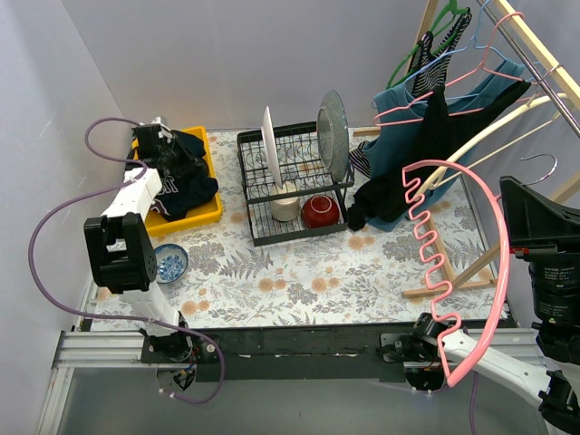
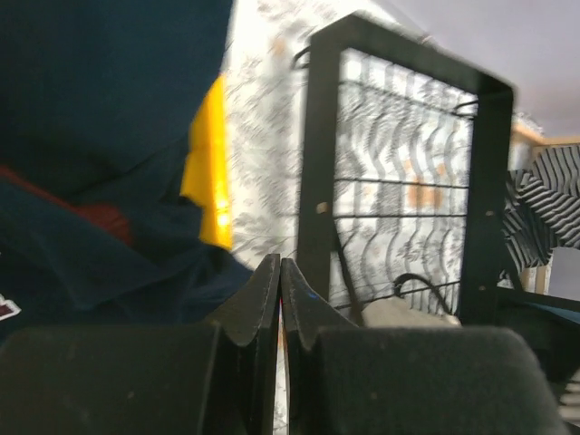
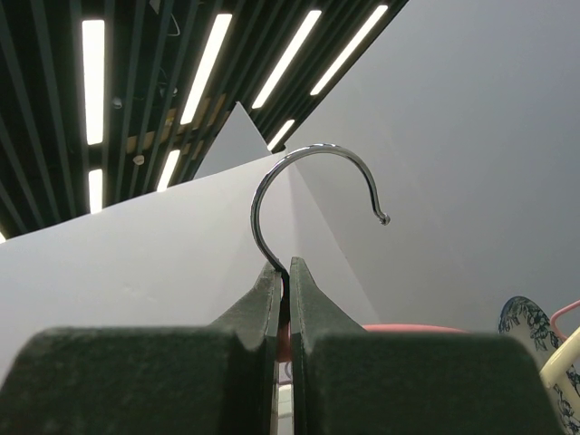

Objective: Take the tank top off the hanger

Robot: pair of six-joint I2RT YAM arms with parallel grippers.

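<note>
A pink hanger (image 1: 489,272) hangs empty from my right gripper (image 1: 512,204), which is shut on it near the steel hook (image 3: 256,211) in the right wrist view. My left gripper is shut with nothing visible between its fingers, above the yellow bin (image 1: 190,220) at the left. Dark clothing (image 1: 186,190) lies in that bin, also seen as navy fabric (image 2: 109,109) in the left wrist view.
A black dish rack (image 1: 290,237) with plates, a cup and a red bowl stands in the middle. A blue bowl (image 1: 172,265) lies by the bin. A wooden rack (image 1: 526,41) with hung clothes fills the right.
</note>
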